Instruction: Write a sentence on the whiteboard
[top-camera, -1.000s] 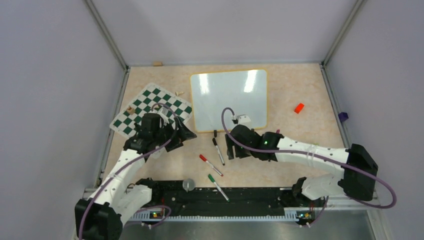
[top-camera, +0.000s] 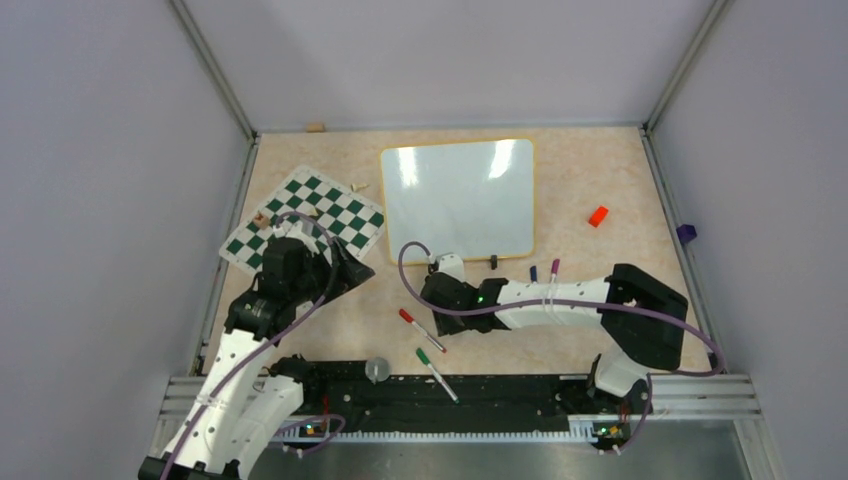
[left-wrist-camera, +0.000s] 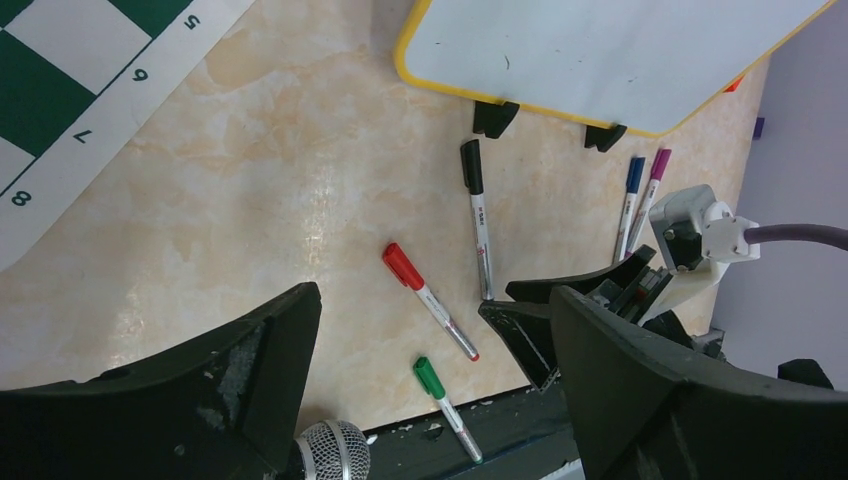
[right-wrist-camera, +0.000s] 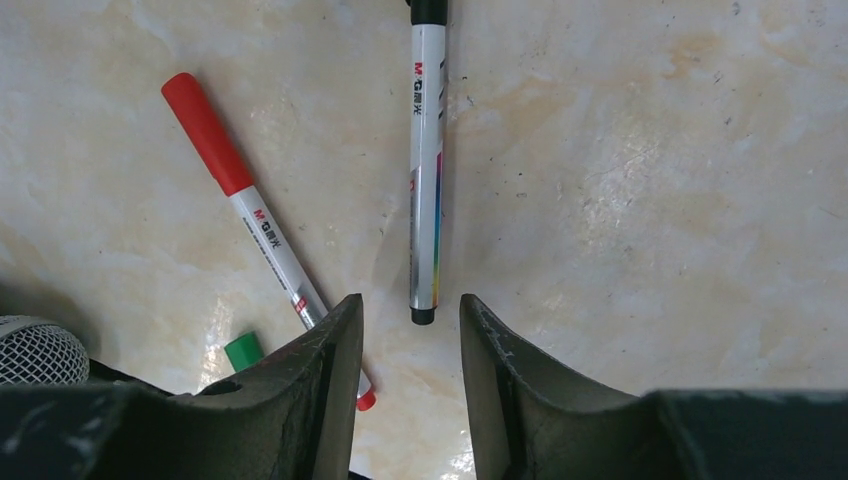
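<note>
The whiteboard (top-camera: 460, 205) with its yellow edge lies at the back middle of the table. In the left wrist view a black marker (left-wrist-camera: 480, 235) lies below the board's near edge, the right gripper at its tail end. Seen from the right wrist, the black marker's white barrel (right-wrist-camera: 426, 150) lies flat and its tail points between the fingers of my right gripper, which is open and empty. My left gripper is open over bare table, nothing between its fingers. From the top, the right arm hides the black marker.
A red marker (top-camera: 423, 331) and a green marker (top-camera: 437, 376) lie left and nearer the front edge. Blue (left-wrist-camera: 629, 205) and purple markers (left-wrist-camera: 652, 190) lie to the right. A green-and-white checkered board (top-camera: 315, 215) is at the left. A microphone (left-wrist-camera: 335, 452) stands at the front.
My right gripper has come left and slightly toward the front, now covering the black marker in the top view. The left arm has drawn back a little to the left.
</note>
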